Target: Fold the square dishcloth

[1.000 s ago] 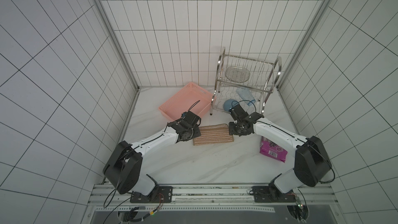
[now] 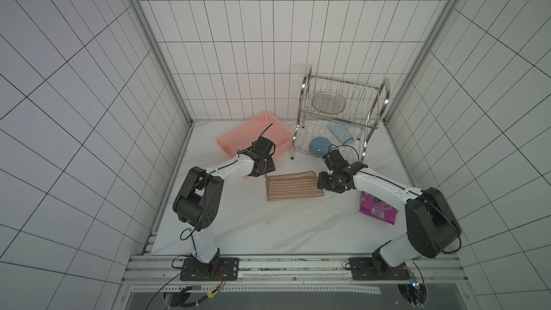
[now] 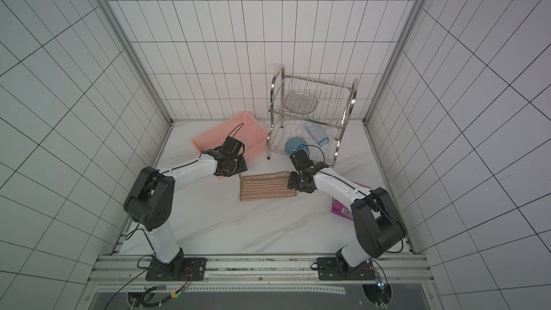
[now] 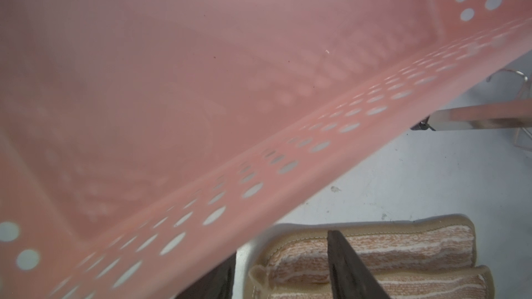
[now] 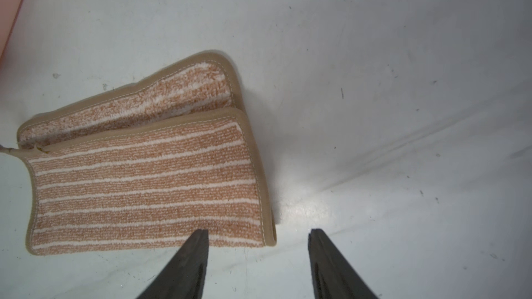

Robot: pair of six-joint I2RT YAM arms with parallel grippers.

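Observation:
The brown dishcloth (image 2: 294, 187) with pale stripes lies folded in half on the table, its long side running left to right. In the right wrist view its upper layer (image 5: 144, 188) stops short of the far edge, so a strip of the lower layer (image 5: 149, 99) shows behind it. The near left corner of that strip has a small raised tip. My left gripper is open over the cloth's far left corner, close by the basket's rim. At the right end, my right gripper hovers open above the near right corner, holding nothing.
A pink basket (image 4: 343, 166) sits close behind the cloth, under my left arm. Behind on the right stands a metal rack (image 2: 367, 123) with a blue bowl (image 2: 319, 146). A purple packet (image 2: 378, 207) lies under my right arm. The front of the table is clear.
My left gripper has moved back and up from the cloth's left end, uncovering it. The pink basket has shifted slightly back and left. My right gripper has shifted only a little.

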